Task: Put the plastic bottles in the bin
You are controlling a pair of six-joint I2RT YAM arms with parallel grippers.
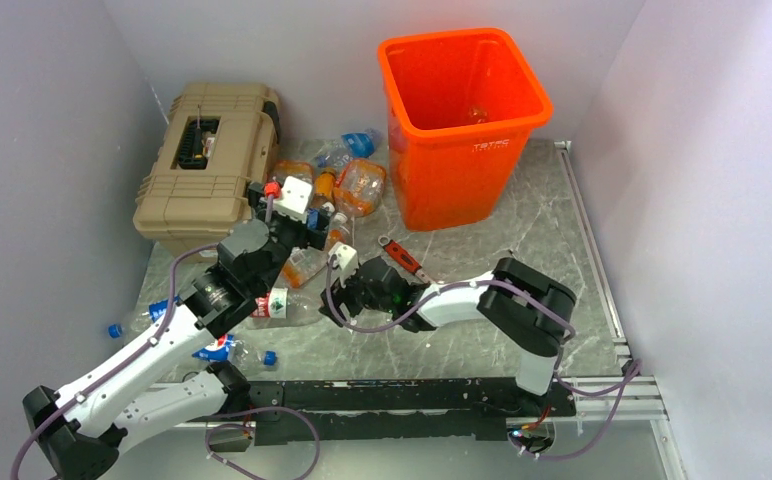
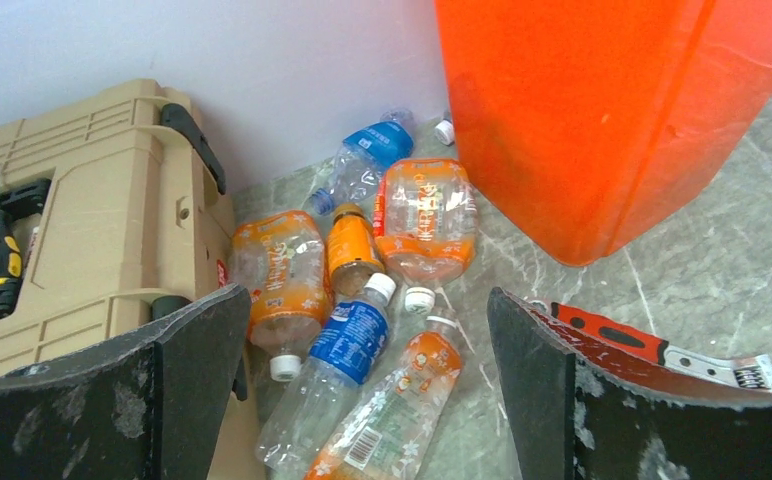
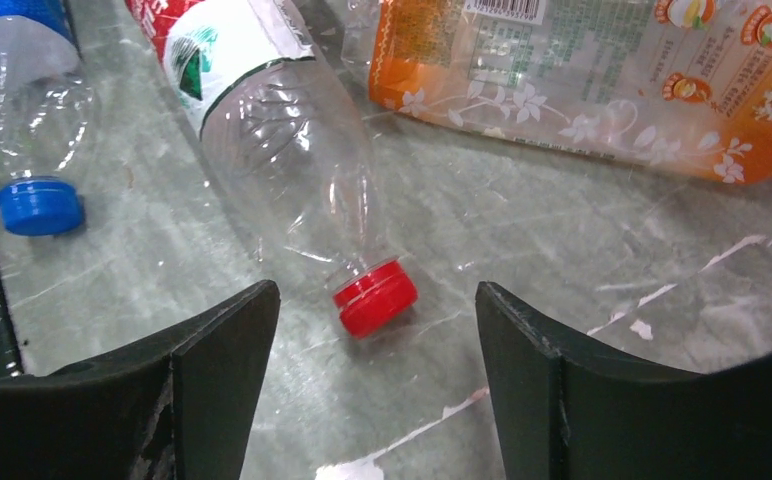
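Observation:
Plastic bottles lie on the grey floor: orange-labelled ones [image 2: 425,220], a blue-labelled one [image 2: 347,340] and others near the tan case. My left gripper stands open above that group, with nothing between its fingers. My right gripper is open, low over a clear bottle [image 3: 292,170] whose red cap sits just beyond and between the fingertips, not touched as far as shows. A blue-capped bottle [image 3: 32,130] lies left of it. The orange bin [image 1: 452,170] stands at the back right; something orange is faintly visible inside.
The tan case [image 1: 187,190] fills the back left. A red-handled tool [image 1: 402,256] lies before the bin. A dark rail [image 1: 412,395] edges the front, and white walls enclose three sides. Some floor at the right is clear.

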